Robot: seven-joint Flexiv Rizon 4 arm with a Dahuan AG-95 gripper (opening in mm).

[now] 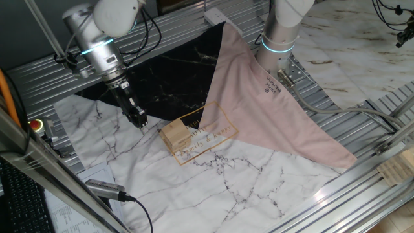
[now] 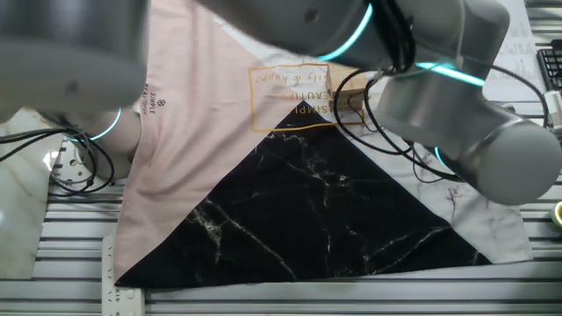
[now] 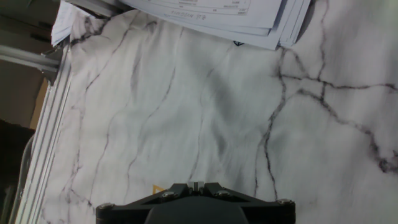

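Observation:
A light-brown block (image 1: 176,136), box-like in shape, rests on the cloth near its middle, over the edge of a gold printed frame. Part of the same block (image 2: 349,91) shows in exterior view 2 behind cables. My gripper (image 1: 144,129) points down over the white marbled part of the cloth, left of the block and apart from it. In the wrist view the fingertips of my gripper meet at the bottom edge, shut, with nothing visible between them. The block is out of sight there.
The cloth has black (image 2: 307,202), pink (image 1: 242,97) and white areas, with some wrinkles. Papers (image 3: 230,15) lie at its edge. My arm's base (image 1: 278,48) stands behind the pink part. A metal post (image 1: 55,171) crosses the front left.

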